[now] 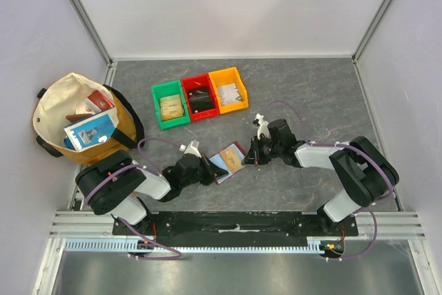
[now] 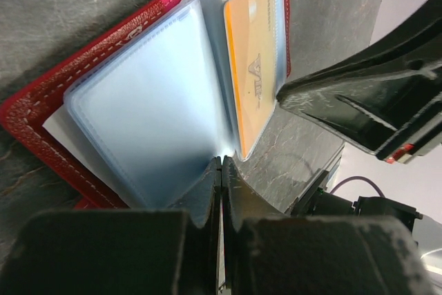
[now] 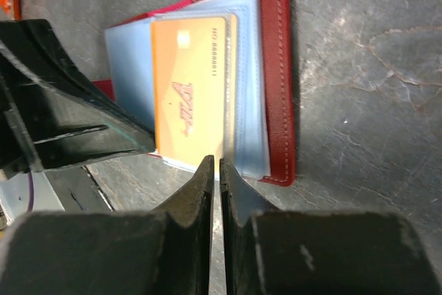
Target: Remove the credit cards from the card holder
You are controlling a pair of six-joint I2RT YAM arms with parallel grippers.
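Note:
The red card holder (image 1: 237,148) lies spread on the table between my two grippers, its clear sleeves showing. An orange credit card (image 2: 253,46) sits in the top sleeve on one side; the facing sleeve (image 2: 155,101) looks pale and empty. In the left wrist view my left gripper is shut with nothing between its fingers, its tips by the card's lower corner. My right gripper is shut too, its tips at the lower edge of the sleeve with the orange card (image 3: 186,88). I see nothing between them.
Green (image 1: 157,92), red (image 1: 185,83) and yellow (image 1: 238,74) bins stand at the back, each with contents. A tan bag (image 1: 123,121) holding boxes is at the left. Table to the right and behind the right arm is bare.

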